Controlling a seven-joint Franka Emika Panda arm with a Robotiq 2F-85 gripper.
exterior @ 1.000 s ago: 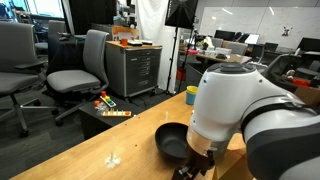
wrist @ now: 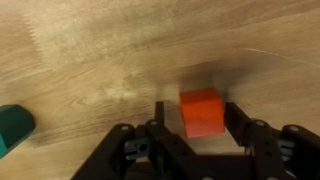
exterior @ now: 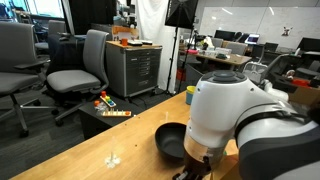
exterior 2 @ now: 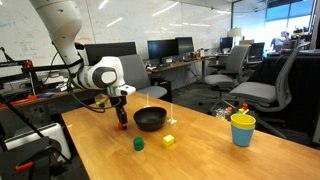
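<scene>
In the wrist view a small red block (wrist: 202, 113) lies on the wooden table, between the fingertips of my gripper. The right fingertip (wrist: 233, 113) is close against its side, while a gap shows on the left, so the fingers stand part open. From exterior view 2, my gripper (exterior 2: 122, 117) points down at the red block (exterior 2: 122, 126), low over the table. In exterior view 1 the arm hides the block.
A black bowl (exterior 2: 151, 119) stands close beside the gripper. Nearby are a green block (exterior 2: 138, 144) and a yellow block (exterior 2: 168, 140). A blue and yellow bucket (exterior 2: 242, 131) stands farther off; the near tabletop (exterior 2: 205, 165) is clear.
In exterior view 1 the arm has shifted lower over the last second. The bowl has stayed where it was.
</scene>
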